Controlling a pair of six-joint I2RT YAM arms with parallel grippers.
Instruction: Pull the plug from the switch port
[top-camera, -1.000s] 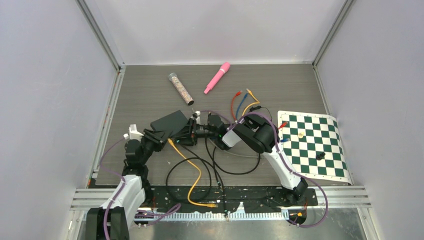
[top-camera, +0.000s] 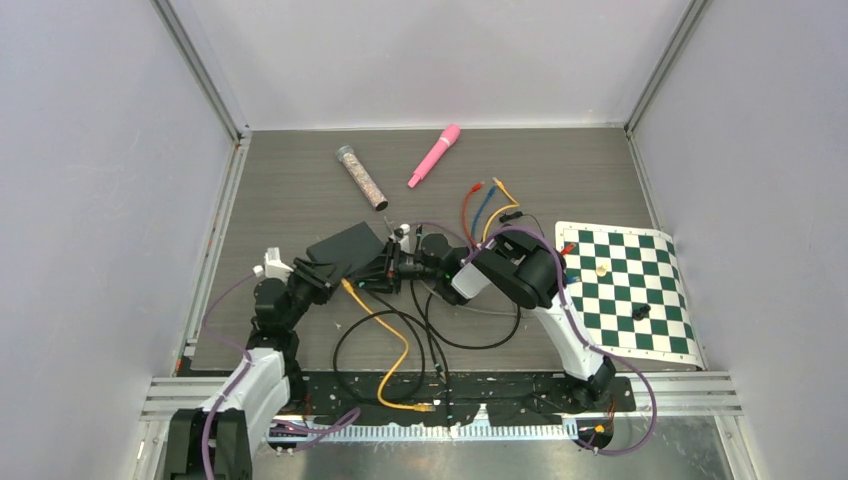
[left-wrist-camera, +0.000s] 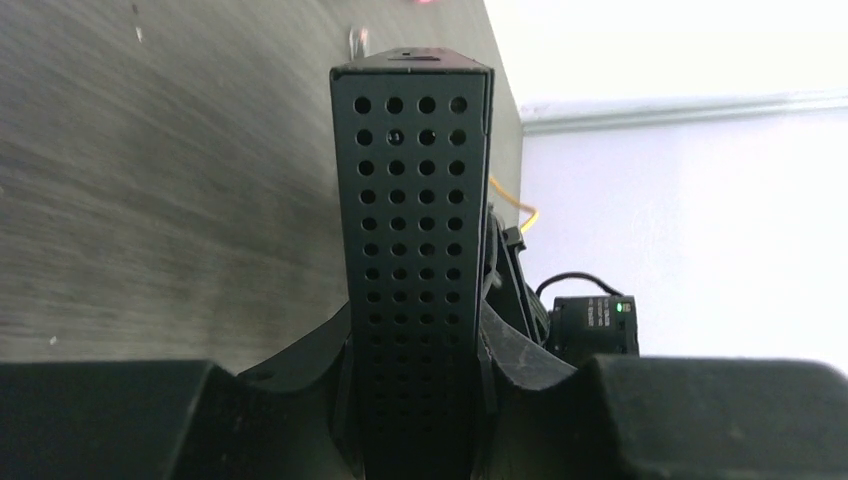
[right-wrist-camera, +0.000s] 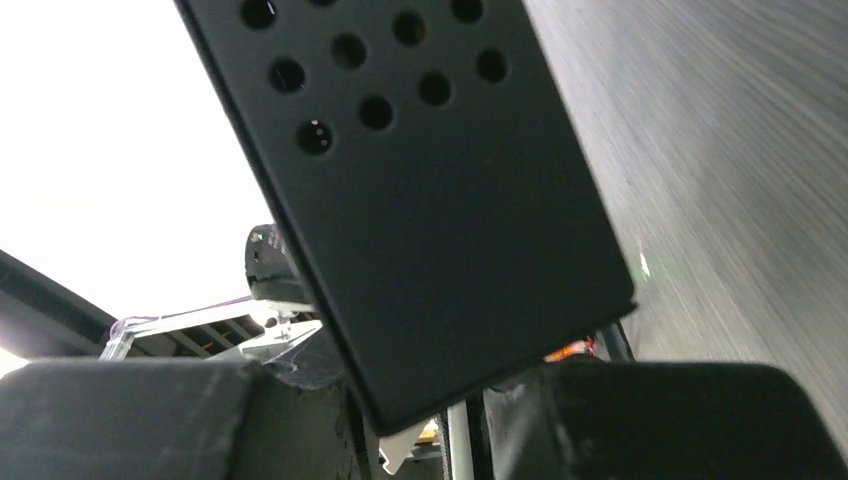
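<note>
The black perforated switch (top-camera: 342, 245) is held off to the left of centre by my left gripper (top-camera: 318, 275), which is shut on it; its casing (left-wrist-camera: 410, 230) fills the middle of the left wrist view. The yellow cable's plug (top-camera: 348, 286) is at the switch's near side, between the grippers; whether it is seated in a port cannot be told. My right gripper (top-camera: 372, 272) is beside it. In the right wrist view the switch (right-wrist-camera: 420, 220) hides the space between the fingertips, so its hold is unclear.
A bead tube (top-camera: 362, 178) and pink microphone (top-camera: 434, 156) lie at the back. Short coloured cables (top-camera: 480, 205) lie right of centre, a checkerboard (top-camera: 620, 300) at the right. Loops of black cable cover the near middle.
Both grippers, the switch and the yellow plug have shifted slightly right, the switch also slightly toward the near side in the top view.
</note>
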